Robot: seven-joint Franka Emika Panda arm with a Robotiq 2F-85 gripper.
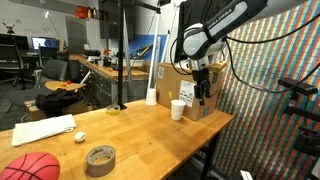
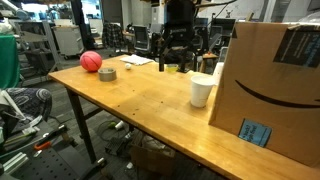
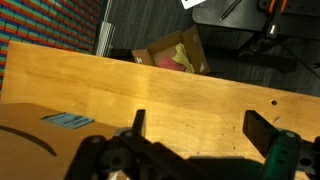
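My gripper is open above the wooden table (image 3: pixel 190 103), its two dark fingers wide apart with only bare tabletop between them. In the first exterior view the gripper (image 1: pixel 198 98) hangs near the table's right end, close to the cardboard box. A white cup (image 2: pixel 201 90) stands upright on the table beside the box. It is clear of the gripper's fingers in the wrist view. Towards the other end lie a roll of tape (image 1: pixel 100 160), a red ball (image 1: pixel 30 167) and a small white ball (image 1: pixel 80 137).
A large cardboard box (image 2: pixel 266 90) fills the table's end beside the cup. A yellow roll (image 1: pixel 112 109) lies near the back edge, and a white cloth (image 1: pixel 44 130) lies at the far left. The tabletop's middle is free. Below its edge, an open carton (image 3: pixel 172 50) sits on the floor.
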